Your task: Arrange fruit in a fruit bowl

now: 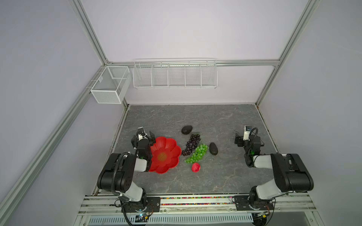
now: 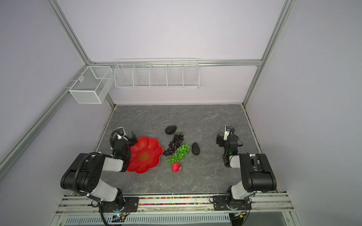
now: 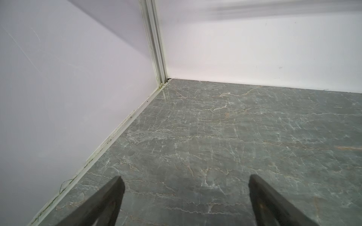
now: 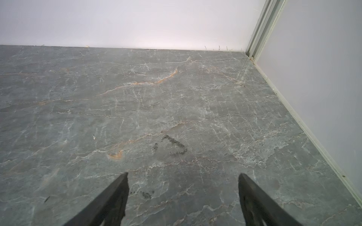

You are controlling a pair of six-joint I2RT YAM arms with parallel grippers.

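Observation:
A red flower-shaped bowl sits empty at the left. To its right lie purple grapes, green grapes, a red round fruit, and two dark avocados, one behind and one at right. My left gripper is open and empty, over the left of the table at the bowl's back left. My right gripper stands open over bare table at the right, apart from the fruit.
White wire baskets hang on the back and left walls above the table. The back and right middle of the tabletop are clear; side walls enclose it.

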